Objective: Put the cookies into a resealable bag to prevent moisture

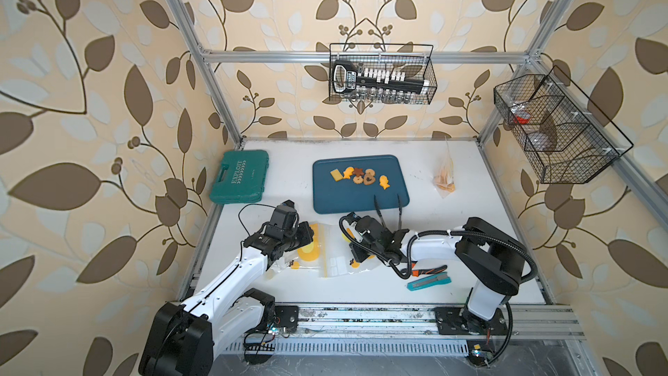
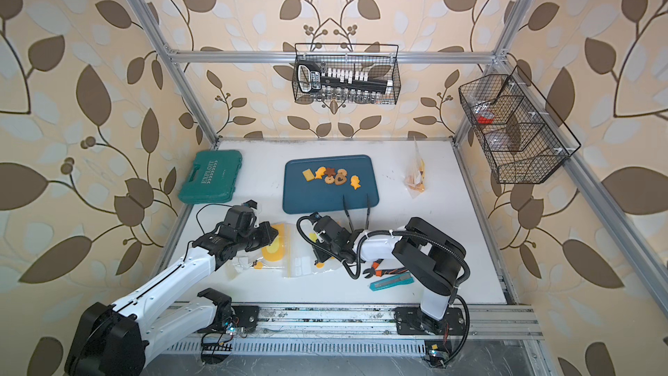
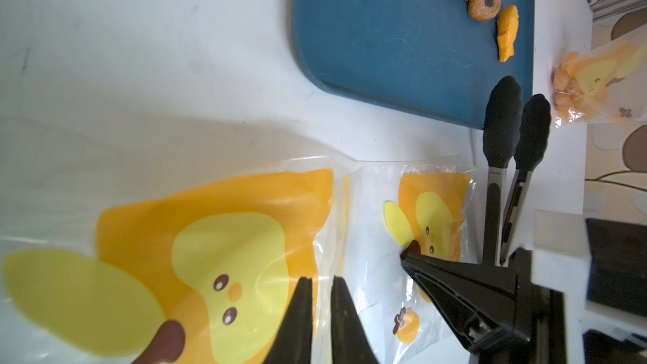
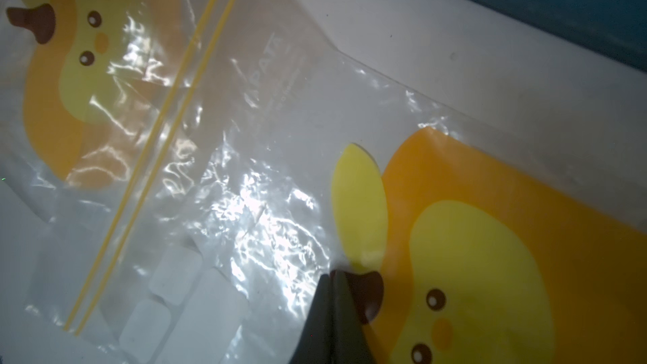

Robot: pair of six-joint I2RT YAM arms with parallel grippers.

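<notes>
Several cookies (image 1: 359, 174) lie on the dark blue tray (image 1: 327, 198). In front of the tray, two clear resealable bags with duck prints lie flat: the left bag (image 3: 229, 249) under my left gripper and the right bag (image 4: 465, 249) beneath my right one. The yellow zip strips (image 4: 158, 134) run where the bags meet. My left gripper is part open above the left bag near this seam, with nothing seen between its fingers. Over the right bag's duck print, my right gripper is shut; whether any film is between its tips cannot be told.
Black-tipped tongs (image 3: 502, 161) lie by the tray's front right corner. A bag with cookies (image 1: 444, 177) rests at the back right, and a green case (image 1: 240, 176) at the left. Near the right arm are a teal cutter (image 1: 429, 280) and orange-handled pliers (image 2: 375, 264).
</notes>
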